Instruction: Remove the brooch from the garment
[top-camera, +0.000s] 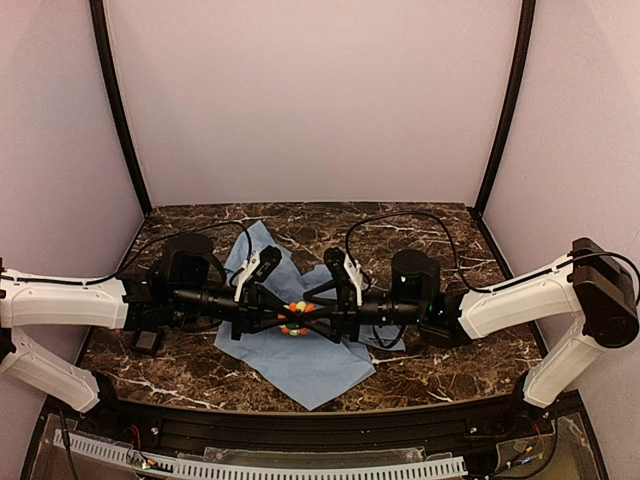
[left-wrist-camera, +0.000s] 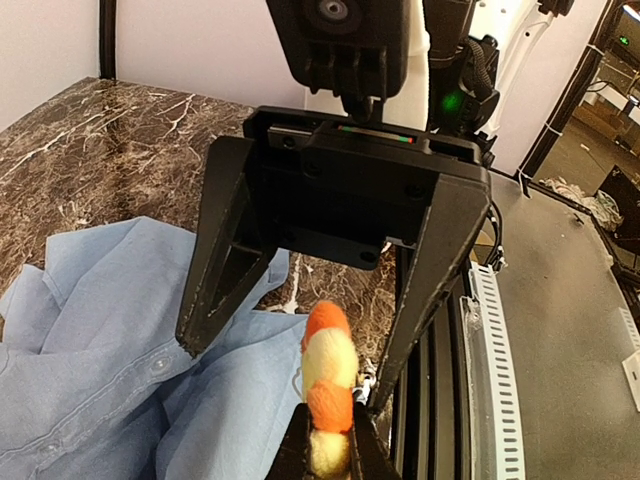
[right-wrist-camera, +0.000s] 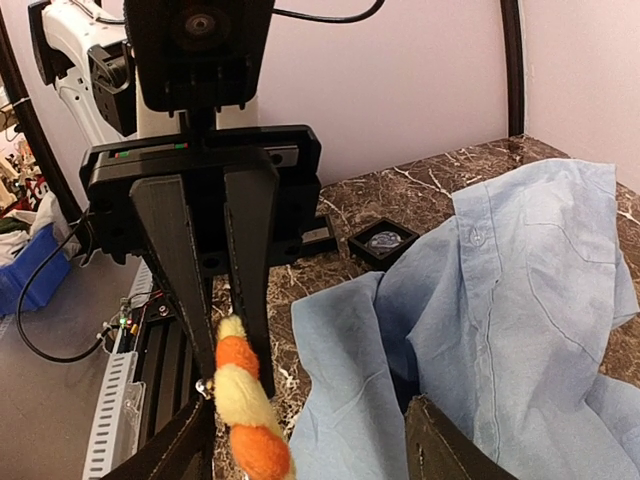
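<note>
An orange and yellow fuzzy brooch (top-camera: 300, 306) is between my two grippers above the blue garment (top-camera: 290, 370). In the left wrist view it appears edge-on (left-wrist-camera: 330, 365), with my left gripper shut on it at the bottom. In the right wrist view the brooch (right-wrist-camera: 250, 410) stands at the left-hand finger of my right gripper, whose fingers are spread apart. A small metal piece shows beside the brooch. Whether it is still pinned to the cloth is hidden.
The dark marble table (top-camera: 450, 380) shows around the garment. A small black box (right-wrist-camera: 382, 240) lies on the left side of the table. Walls and dark posts bound the workspace.
</note>
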